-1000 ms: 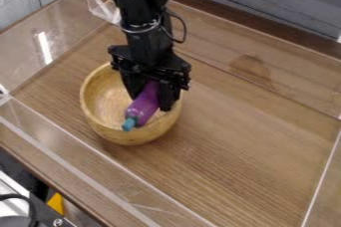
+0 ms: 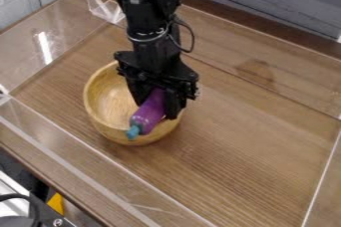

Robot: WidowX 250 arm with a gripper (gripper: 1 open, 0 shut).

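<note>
A purple object with a teal tip is held at a slant in my black gripper, which is shut on it. It hangs over the right part of a round, light wooden bowl, its teal end low over the bowl's front. Whether it touches the bowl cannot be told. The arm hides the back of the bowl.
The wooden table is clear to the right and at the front. A pale wall edge runs along the back right. Cables lie at the bottom left corner.
The gripper and the purple object have moved slightly toward the front, with the arm looming a little larger. The bowl looks almost unmoved.
</note>
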